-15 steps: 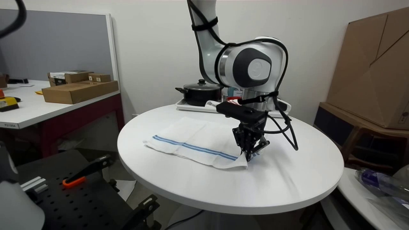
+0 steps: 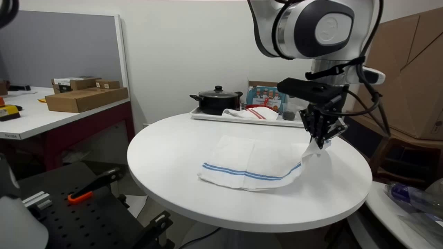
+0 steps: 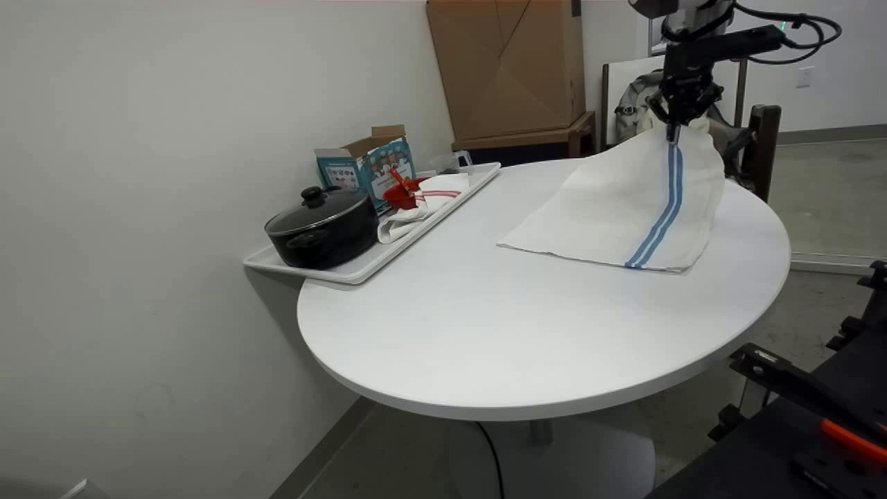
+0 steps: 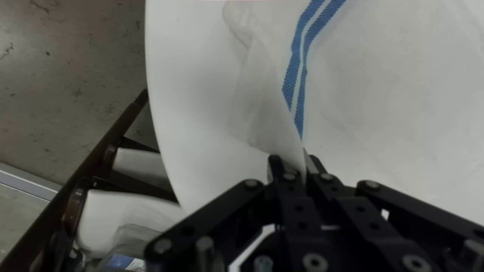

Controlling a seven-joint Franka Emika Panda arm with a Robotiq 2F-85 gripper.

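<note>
A white towel with a double blue stripe [image 2: 249, 159] lies mostly flat on the round white table [image 2: 174, 141]. One end is lifted, pinched in my gripper [image 2: 318, 145], which is shut on it above the table's right side. In the second exterior view the towel [image 3: 624, 208] slopes up to the gripper [image 3: 673, 137], the stripes running toward the fingertips. From the wrist, cloth [image 4: 272, 108] rises in a fold and goes in between the black fingers; a loose flap hangs on one side.
Along the wall, a white tray [image 3: 366, 270] carries a lidded black pot [image 3: 324, 229], a red item [image 3: 401, 194], a red-striped cloth [image 3: 441, 191] and a box [image 3: 387, 170]. The table's near and left areas are clear. A chair [image 4: 109, 149] stands beyond the table edge.
My gripper has moved to the right and up, still pinching the towel. The whole towel has slid right across the table, and its held end is now raised higher.
</note>
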